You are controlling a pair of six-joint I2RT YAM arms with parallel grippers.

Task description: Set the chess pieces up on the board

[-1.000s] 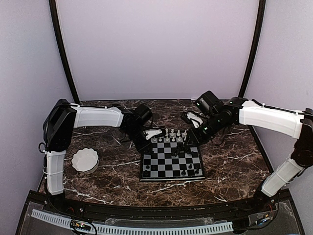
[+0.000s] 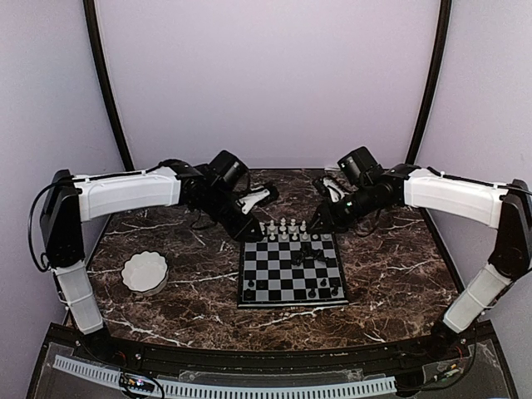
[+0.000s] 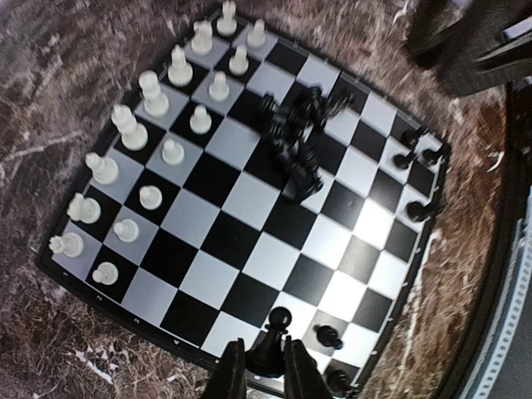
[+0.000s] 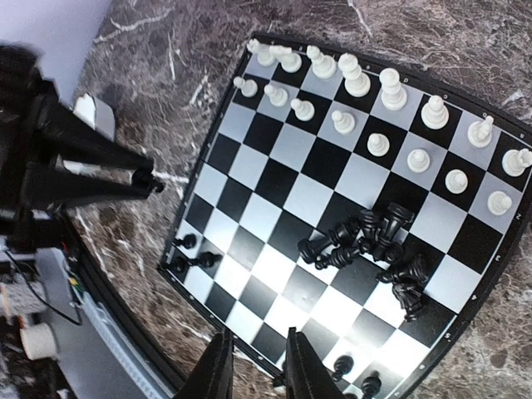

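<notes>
The chessboard [image 2: 291, 274] carries white pieces [image 3: 156, 103] standing in two rows along one side. A cluster of black pieces [image 4: 386, 233] lies jumbled on the board, and a few black pieces [image 3: 328, 337] stand near the opposite edge. My left gripper is shut on a black piece, held above the board. My right gripper hangs over the board with its fingers apart; nothing clearly shows between them. In the top view both grippers are above the far part of the board.
A white bowl [image 2: 145, 270] sits on the marble table to the left of the board. The table [image 2: 386, 295] is clear to the right. Both arms are close together over the board.
My left gripper has risen and moved toward the back with the black piece. My right arm has shifted slightly up.
</notes>
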